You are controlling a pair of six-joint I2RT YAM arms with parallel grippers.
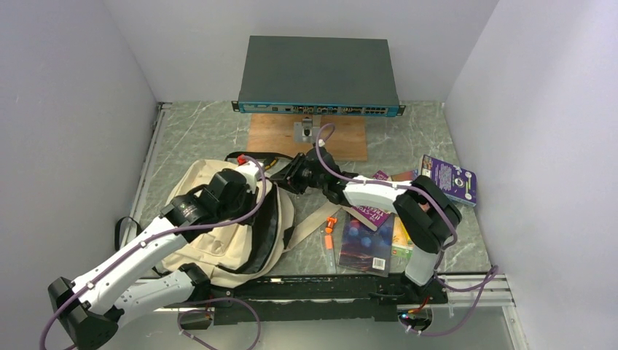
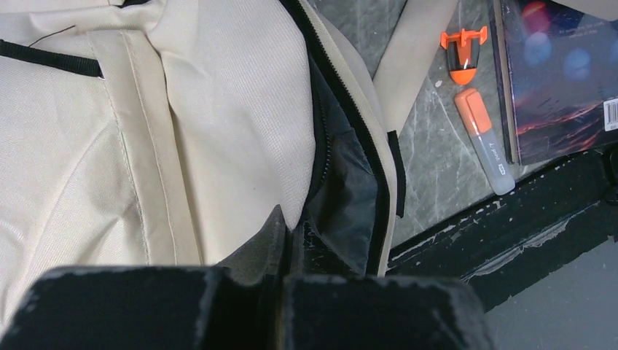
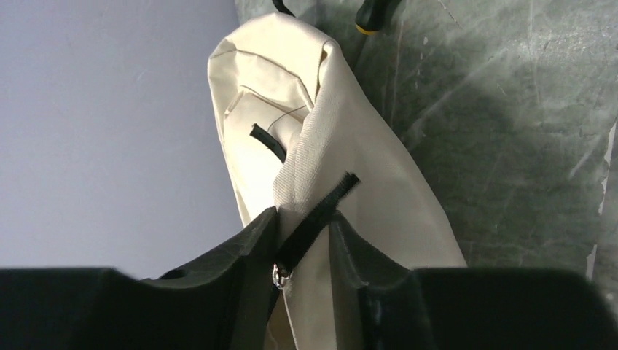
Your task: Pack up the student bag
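Note:
The cream student bag (image 1: pixel 208 251) lies on the left, its side gaping to show dark lining (image 2: pixel 350 197). My left gripper is shut on the edge of the cream fabric beside that opening; the cloth gathers to a point at its fingertips. At the bag's far side, my right gripper is partly open, with a black tab (image 3: pixel 318 219) on a metal ring between its fingers. Right of the bag lie an orange sharpener-like item (image 2: pixel 463 55), an orange-capped marker (image 2: pixel 484 142), a dark book (image 1: pixel 362 244) and a purple book (image 1: pixel 372 215).
A blue-purple box (image 1: pixel 450 179) sits at the right, a yellow item (image 1: pixel 401 240) partly behind the right arm. A large grey rack unit (image 1: pixel 317 69) stands at the back above a wooden board (image 1: pixel 342 138). Bare table shows at far left and right front.

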